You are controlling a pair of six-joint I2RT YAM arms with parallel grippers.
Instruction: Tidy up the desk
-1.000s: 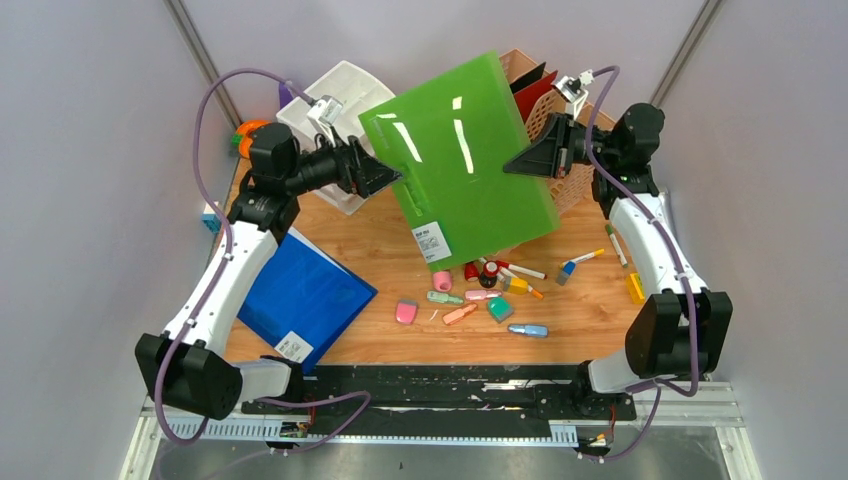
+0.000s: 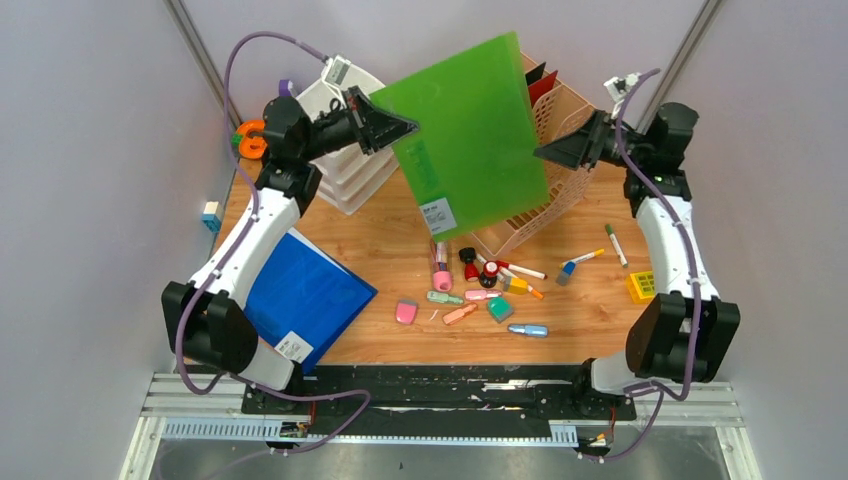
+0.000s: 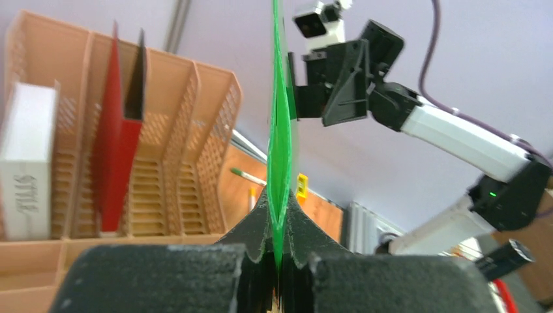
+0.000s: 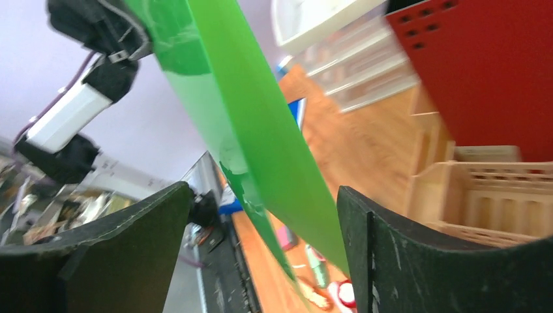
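Note:
A large green folder [image 2: 467, 134] with a white label hangs above the desk, partly over the pink slotted basket [image 2: 540, 210]. My left gripper [image 2: 395, 128] is shut on its left edge; in the left wrist view the folder [image 3: 280, 143] stands edge-on between the fingers. My right gripper [image 2: 548, 152] is open at the folder's right side, and in the right wrist view the folder [image 4: 261, 143] lies just beyond the fingertips. The basket [image 3: 182, 156] holds a red folder [image 3: 120, 163], a dark one and a white box [image 3: 26, 163].
A white tray stack [image 2: 340, 180] stands at back left, a blue folder [image 2: 300, 285] lies front left. Markers, bottles and small items cover the middle front of the desk [image 2: 380, 340]; a yellow block [image 2: 640, 287] sits at the right.
My left gripper and the green folder have moved up toward the back, uncovering more of the basket. My right gripper, earlier at the folder's edge, has drawn back to the right.

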